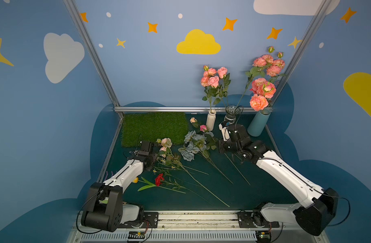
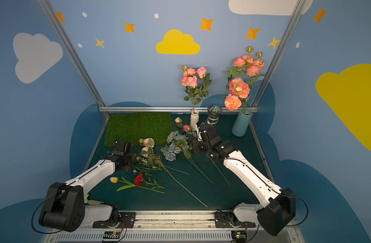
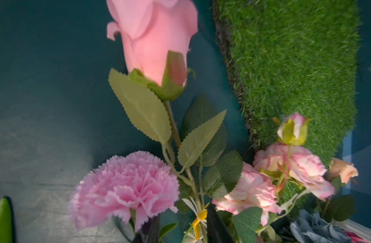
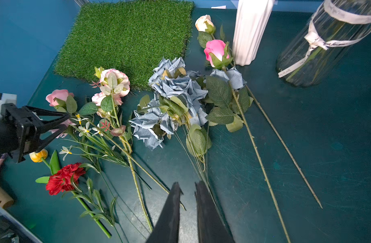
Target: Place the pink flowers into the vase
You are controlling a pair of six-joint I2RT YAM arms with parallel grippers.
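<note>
In the left wrist view, a pink rose (image 3: pixel 157 40) and a purple-pink carnation (image 3: pixel 128 186) lie in front of my left gripper. Its fingers are apart, with a stem running down toward the gap. Pale pink flowers (image 4: pixel 112 83) lie to their right on the table, and a deep pink rosebud (image 4: pixel 216 52) rests by the white vase (image 4: pixel 250 32). Behind stand a clear glass vase (image 4: pixel 319 52) with a white ribbon and a teal vase (image 1: pixel 258 122) holding coral flowers. My right gripper hangs over the table, slightly open, nothing between its fingers.
Blue-grey flowers (image 4: pixel 177 93) lie mid-table, with loose stems to their right. A red carnation (image 4: pixel 65 178) and a yellow tulip (image 4: pixel 38 155) lie at the near left. The grass mat (image 1: pixel 155 127) covers the back left. Bare table lies at the front right.
</note>
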